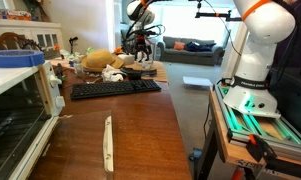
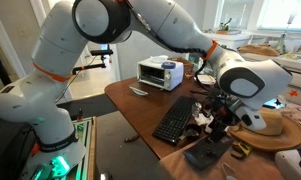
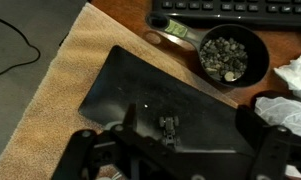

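My gripper stands open above a flat black board (image 3: 135,85) in the wrist view, its dark fingers (image 3: 258,130) spread wide. Between them, on the board, lies a small dark object (image 3: 168,128), too small to name. The board rests on a tan towel (image 3: 65,70). Beyond it is a small black measuring cup (image 3: 235,55) with dark bits in it. In exterior view 1 the gripper (image 1: 140,50) hangs over the far end of the table; in exterior view 2 it partly hides the things under it.
A black keyboard (image 3: 240,8) lies beside the measuring cup, with crumpled white paper (image 3: 283,112) on the cup's other side. A straw hat (image 2: 265,130) sits farther along the table, and a toaster oven (image 2: 160,73) stands at its other end. The brown tabletop (image 1: 145,125) is largely clear there.
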